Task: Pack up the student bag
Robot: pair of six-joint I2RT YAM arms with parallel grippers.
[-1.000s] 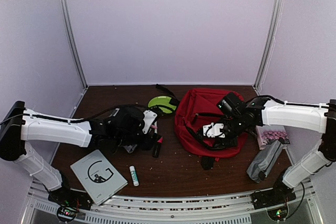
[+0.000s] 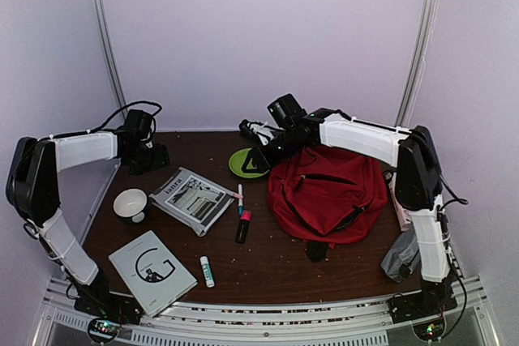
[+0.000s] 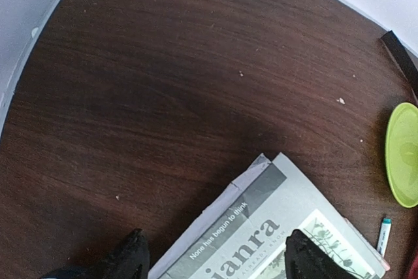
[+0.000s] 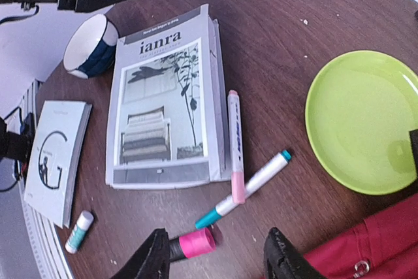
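Laid out on the right half of the table is the red student bag (image 2: 332,192); its far strap shows beside the green plate. My right gripper is open and empty, hanging over the plate's near side by the bag's left edge. At the far left, my left gripper has its fingers apart, nothing between them, beyond the grey "ianra" book (image 2: 195,200). A white book with a G (image 2: 152,273) lies at front left. Between the "ianra" book and bag are a pink-ended marker (image 4: 236,148), a teal-capped marker (image 4: 261,174) and a black-and-pink tube (image 2: 243,227).
The green plate (image 2: 241,163) sits left of the bag. A white bowl (image 2: 130,202) stands by the left wall, a glue stick (image 2: 208,271) near the front edge. On the right are a grey pouch (image 2: 399,257) and a mostly hidden pink-flowered book (image 2: 401,208). The back left is clear.
My left gripper has pulled back and left, uncovering the "ianra" book and bowl. My right gripper has moved left from above the bag to the plate. The bag's upper part is now partly covered.
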